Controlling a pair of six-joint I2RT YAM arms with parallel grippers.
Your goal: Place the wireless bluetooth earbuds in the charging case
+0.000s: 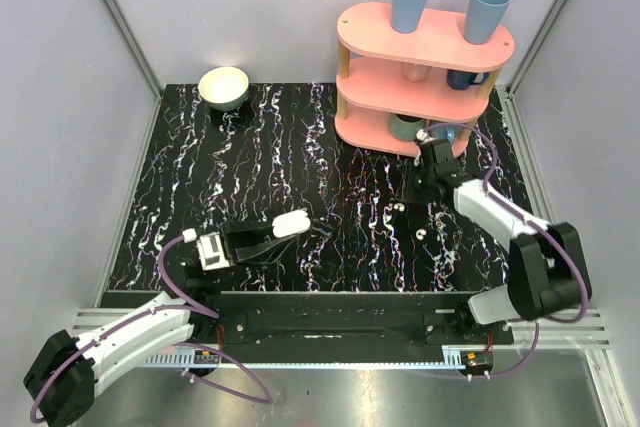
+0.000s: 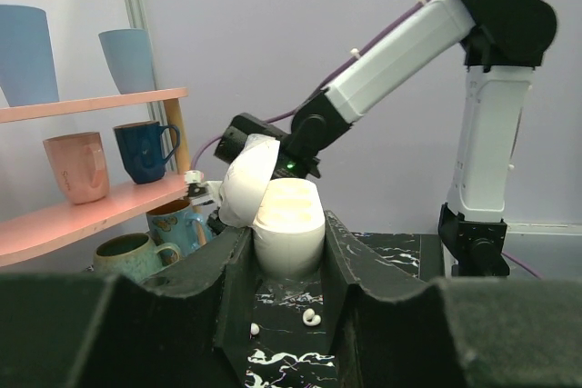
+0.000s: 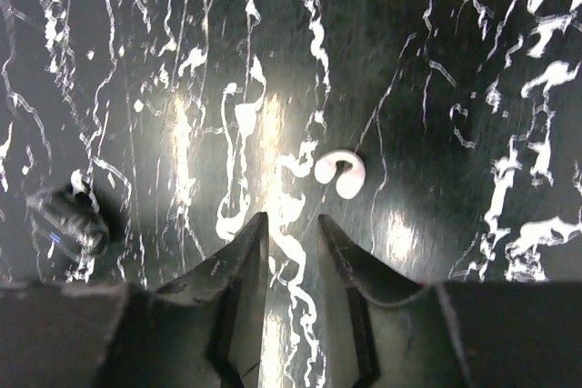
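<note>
My left gripper (image 1: 310, 227) is shut on the white charging case (image 1: 290, 223), its lid raised in the left wrist view (image 2: 289, 229). Two small white earbuds lie on the black marble mat: one (image 1: 399, 207) below my right gripper (image 1: 415, 187), the other (image 1: 421, 234) nearer the front. The right wrist view shows one white earbud (image 3: 350, 179) just beyond the fingertips, which point down with a narrow gap between them and nothing visible in it.
A pink shelf (image 1: 420, 37) with cups and mugs stands at the back right, close behind the right arm. A bowl (image 1: 224, 87) sits back left. The mat (image 1: 250, 157) between the bowl and my left gripper is clear.
</note>
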